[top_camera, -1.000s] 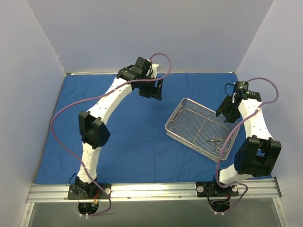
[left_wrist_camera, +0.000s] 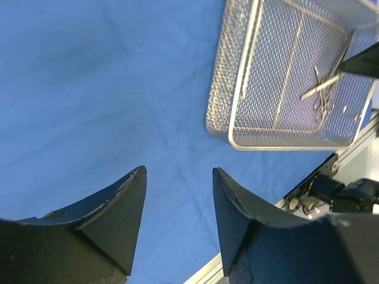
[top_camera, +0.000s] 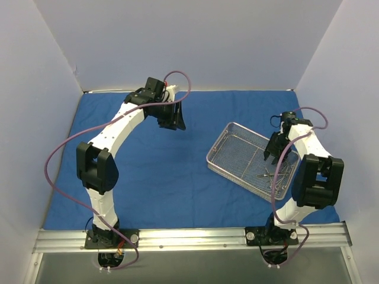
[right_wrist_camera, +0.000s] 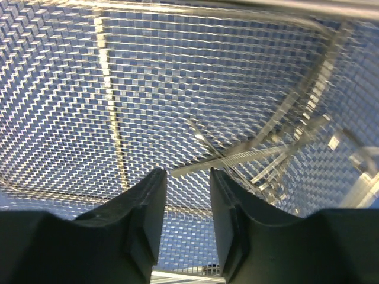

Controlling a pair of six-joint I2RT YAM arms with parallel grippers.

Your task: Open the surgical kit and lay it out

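Observation:
A metal mesh tray (top_camera: pixel 240 151) lies on the blue cloth, right of centre in the top view, without a lid. Several slim metal instruments (top_camera: pixel 273 175) rest crosswise in its right-hand part, and the left wrist view shows them (left_wrist_camera: pixel 323 92) too. Over the tray hangs my right gripper (top_camera: pixel 272 155), its fingers apart and empty. From the right wrist view, a flat-handled instrument (right_wrist_camera: pixel 237 158) lies just beyond the fingertips, overlapping others. My left gripper (top_camera: pixel 173 123) hovers above bare cloth, left of the tray, with an empty gap between its fingers.
The blue cloth (top_camera: pixel 160 183) is bare across the left and middle. A divider bar (right_wrist_camera: pixel 109 89) crosses the tray floor, and the raised tray rim (left_wrist_camera: pixel 246 65) surrounds it. Grey walls (top_camera: pixel 195 47) bound the back and sides.
My left gripper has shifted left, away from the tray. The right gripper has moved down and left in the top view, further over the tray. The tray has stayed put.

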